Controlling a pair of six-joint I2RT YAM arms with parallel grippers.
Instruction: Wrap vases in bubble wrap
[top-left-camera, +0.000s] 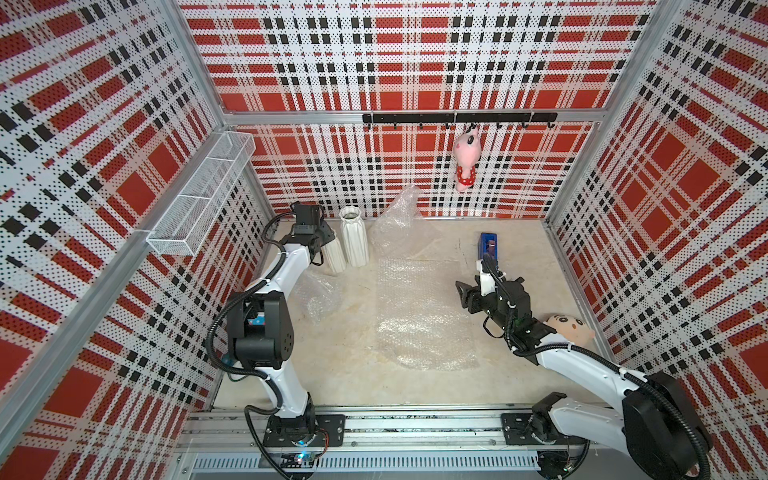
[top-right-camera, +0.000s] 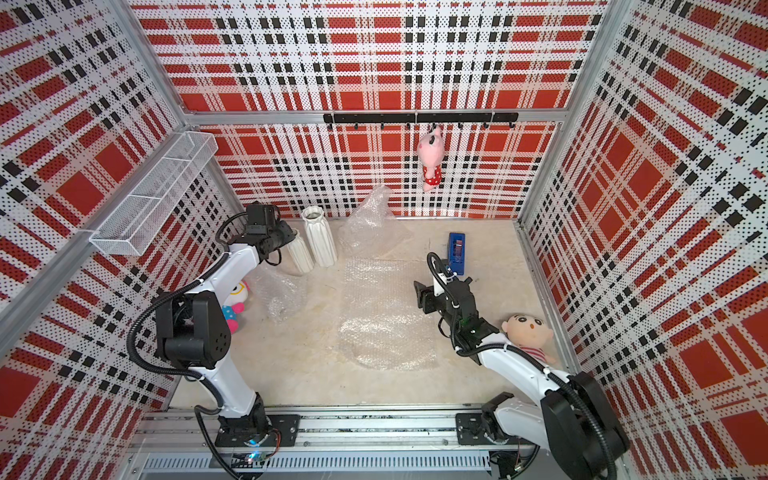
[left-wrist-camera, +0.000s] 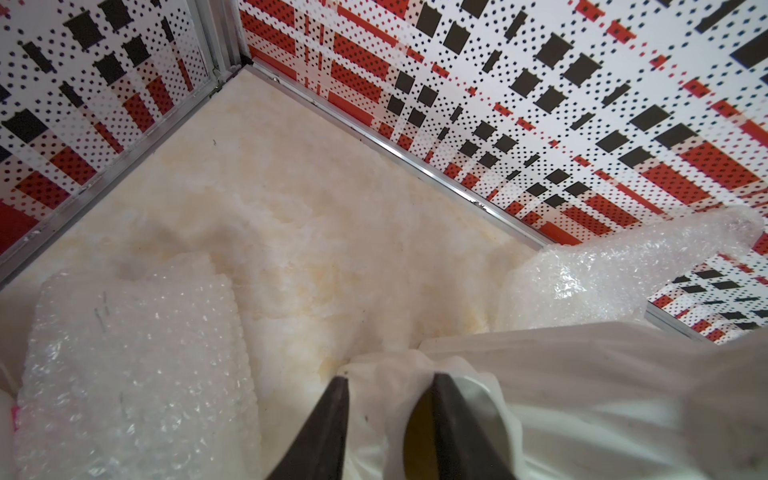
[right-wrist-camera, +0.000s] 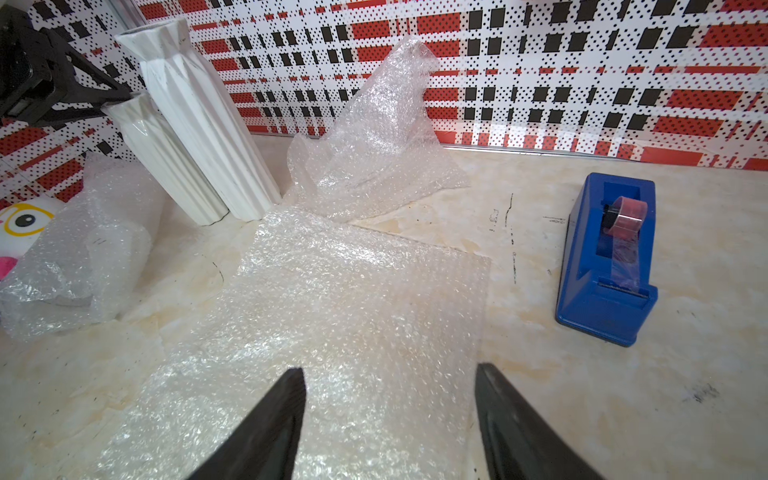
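Two white fluted vases stand side by side at the back left. My left gripper is at the top of the shorter vase, part open, with the near wall of its rim between the fingers and one finger over the mouth. The taller vase stands upright just to the right. A sheet of bubble wrap lies flat in mid-table. To the right of that sheet my right gripper hovers open, nothing between its fingers. A second crumpled piece of wrap stands against the back wall.
More bunched wrap lies at the left beside a plush toy. A blue tape dispenser sits at the right, with a doll nearer the right wall. The front of the table is bare.
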